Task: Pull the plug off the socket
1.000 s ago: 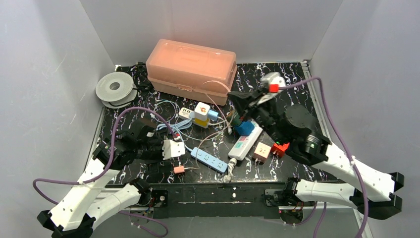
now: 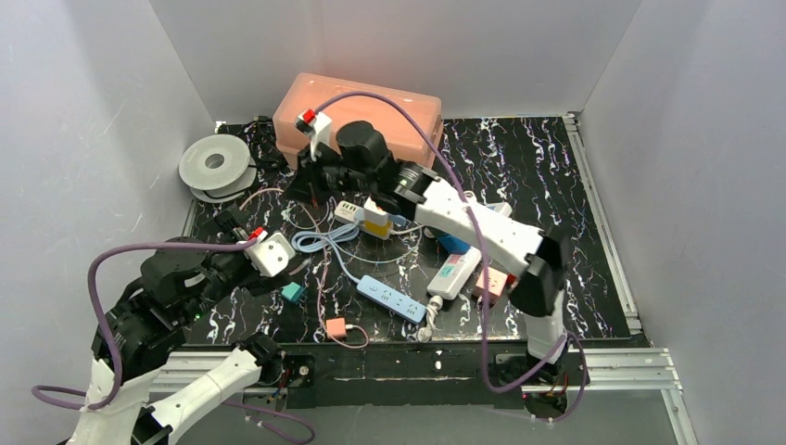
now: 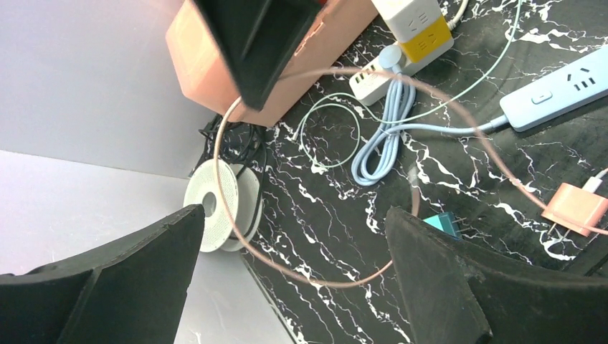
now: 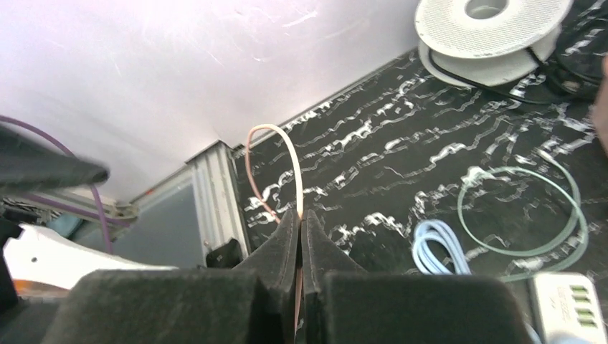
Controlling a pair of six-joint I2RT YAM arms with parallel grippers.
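Observation:
My right gripper is shut on a thin pink cable [image 4: 296,168], which arches up from its fingertips. In the left wrist view, that cable loops in front of my left gripper, which stands open with nothing gripped. The right gripper's dark finger [image 3: 251,72] hangs above that loop. A pink plug [image 2: 335,328] lies near the front edge, its prongs out of any socket and a white connector in it. Next to the blue power strip [image 2: 391,299], the table is occupied by a long white strip. A white-and-yellow plug stack [image 2: 375,221] sits at a small white strip [image 2: 347,212].
A teal plug [image 2: 293,292] lies loose below the left gripper. The pink box [image 2: 408,107] and white spool [image 2: 216,164] stand at the back. A long white strip [image 2: 452,273] and a pale pink block [image 2: 491,283] lie under the right arm. The right side is clear.
My right gripper has swung left across the table, carrying the cable. The left gripper has drawn back leftward, uncovering the teal plug. The pink plug stays near the front edge.

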